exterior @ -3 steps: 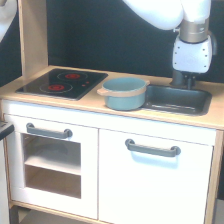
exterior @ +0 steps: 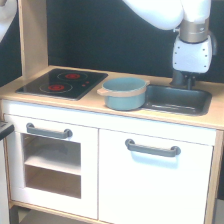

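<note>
A teal pot (exterior: 124, 98) with light tan handles sits upright on the wooden counter, between the black stovetop and the sink. Over the back of the dark sink (exterior: 178, 99) hangs the white robot hand, pointing down. At its lower end the dark gripper (exterior: 182, 80) blends into the dark wall and sink, so its fingers cannot be made out clearly. The gripper is to the right of the pot and apart from it. Whether anything is between its fingers does not show.
The black stovetop (exterior: 63, 83) with two red-marked burners is bare, left of the pot. Below the counter are a left door (exterior: 86, 138) with an open window and a plain white right door (exterior: 155, 185), both with dark handles. Bare counter is narrow around the pot.
</note>
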